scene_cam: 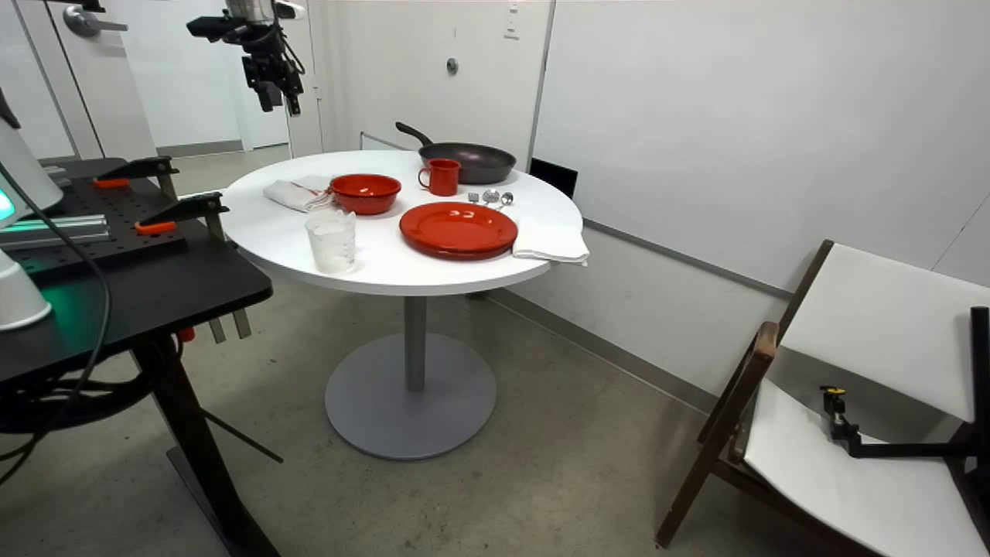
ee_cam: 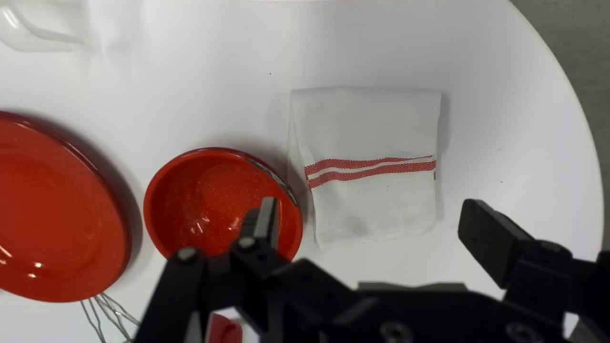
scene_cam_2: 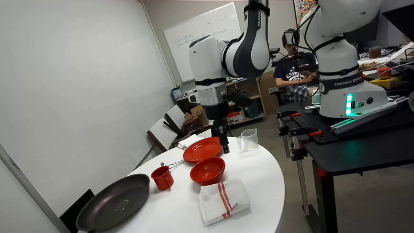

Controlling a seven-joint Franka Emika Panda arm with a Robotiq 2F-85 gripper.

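Observation:
My gripper is open and empty, pointing down above the round white table. Below it in the wrist view, a folded white towel (ee_cam: 371, 126) with two red stripes lies flat between the spread fingers. The red bowl (ee_cam: 194, 211) sits just left of the towel, partly covered by one finger in that view. From the side, the gripper (scene_cam: 279, 100) hangs well above the tabletop, clear of the towel (scene_cam: 295, 194) and the bowl (scene_cam: 366, 195). In the second exterior view the towel (scene_cam_2: 217, 202) lies in front of the bowl (scene_cam_2: 207, 171).
Red plates (scene_cam: 459, 229), a red mug (scene_cam: 442, 176), metal utensils (scene_cam_2: 175, 164), a clear measuring cup (scene_cam: 332, 243), a dark pan (scene_cam: 473, 163) and a second white cloth (scene_cam: 549, 241) occupy the table. Bare tabletop (ee_cam: 514, 143) lies between the towel and the table edge.

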